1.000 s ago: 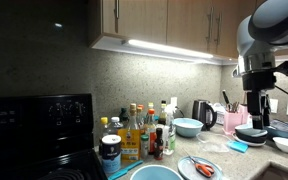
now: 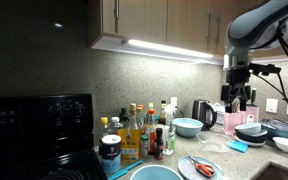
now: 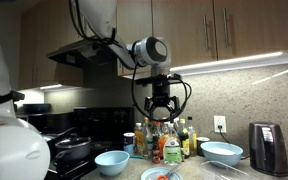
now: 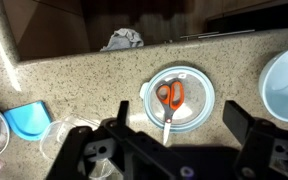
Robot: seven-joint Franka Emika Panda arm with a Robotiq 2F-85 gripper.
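Note:
My gripper stands open with nothing between its fingers, high above the counter. Below it in the wrist view lies a round, pale plate (image 4: 202, 108), blue at its rim. Orange-handled scissors (image 4: 165, 95) rest on that plate, their blades extending toward the lower edge. In exterior view 1 the gripper (image 2: 240, 103) hangs at the right, up and away from the plate (image 2: 216, 174). Exterior view 2 has the gripper (image 3: 164, 112) in front of the bottles, well above the plate (image 3: 148, 174).
A light blue bowl (image 2: 156, 174) stands near the stove (image 2: 39, 140); another bowl (image 2: 188, 128) is farther back. Several bottles (image 2: 135, 132) line the wall beside a dark kettle (image 2: 204, 113). A clear container (image 4: 62, 135) and a blue item (image 4: 27, 120) lie left of the plate in the wrist view.
In exterior view 1 my arm and gripper have moved left and slightly up from the right edge. The plate, bowls and bottles have stayed put.

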